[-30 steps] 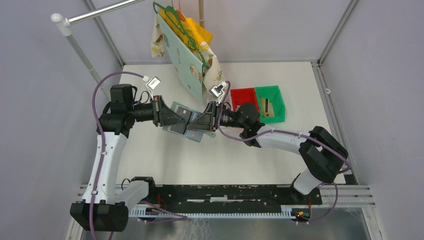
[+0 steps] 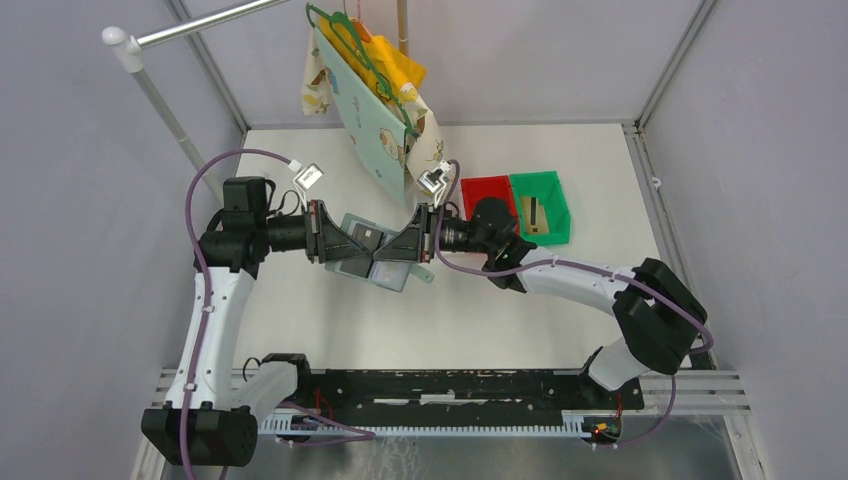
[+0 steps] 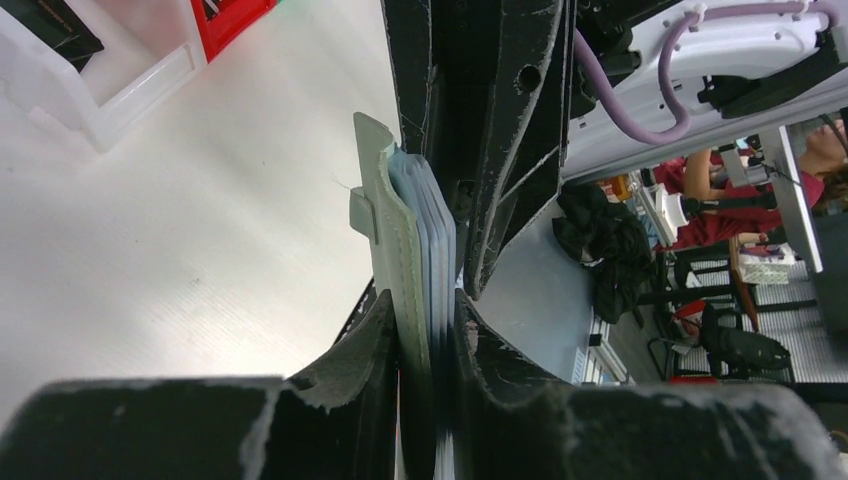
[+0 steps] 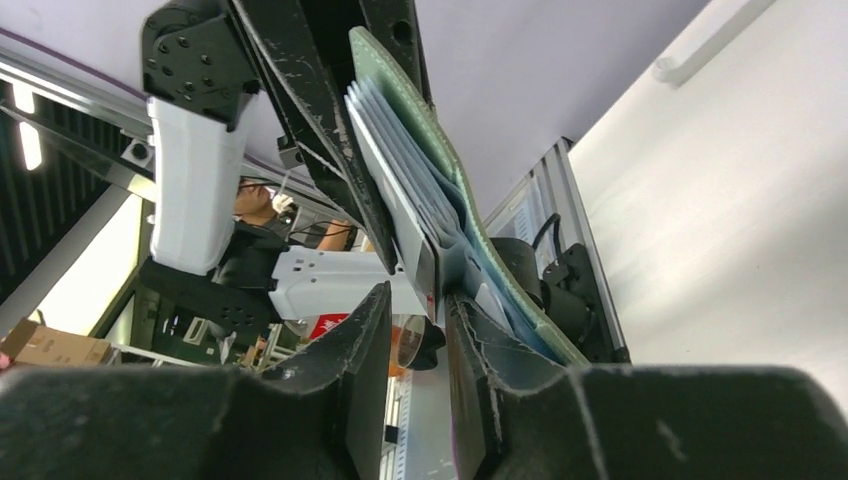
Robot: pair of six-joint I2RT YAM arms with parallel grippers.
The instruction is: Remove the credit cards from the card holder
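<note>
A pale green card holder [image 2: 354, 264] with a stack of cards inside is held upright between the two grippers above the table. My left gripper is shut on it, as the left wrist view shows edge-on. My right gripper is at the holder's other end, its fingers part open around the end of the card stack [image 4: 410, 190]; whether they touch the cards I cannot tell.
Red [image 2: 485, 186] and green [image 2: 555, 185] bins stand at the back right of the table. Hanging cloths [image 2: 365, 110] on a rail are behind the grippers. The front of the table is clear.
The holder and my left gripper have shifted slightly toward the front of the table. The right arm's elbow has moved a little.
</note>
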